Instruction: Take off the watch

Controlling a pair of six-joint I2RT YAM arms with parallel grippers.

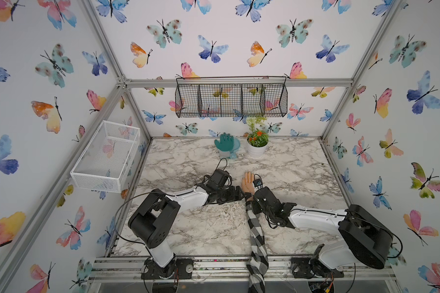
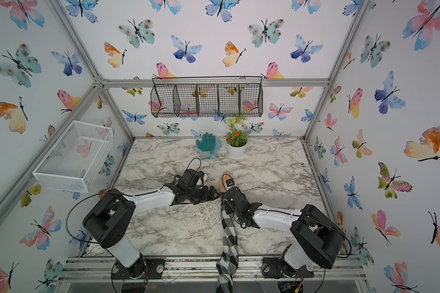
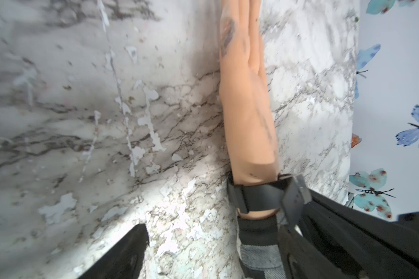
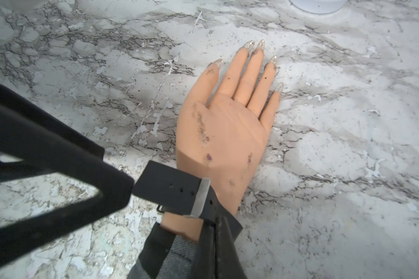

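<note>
A fake hand (image 4: 223, 134) lies palm up, its wrist coming out of a black-and-grey checked sleeve (image 1: 256, 239). Around the wrist sits a black watch strap (image 4: 167, 188) with a metallic loop; its holed end points left. My right gripper is shut at the strap, right beside the loop; whether the strap is pinched between its tips is hard to tell. In the left wrist view the band (image 3: 260, 197) still circles the wrist. My left gripper is open, empty, its fingers (image 4: 118, 186) just left of the strap's end.
Behind the hand stand a teal hand-shaped object (image 1: 225, 142) and a potted plant (image 1: 256, 144). A wire rack (image 1: 231, 100) hangs on the back wall, a white basket (image 1: 106, 156) on the left. Both sides of the table are clear.
</note>
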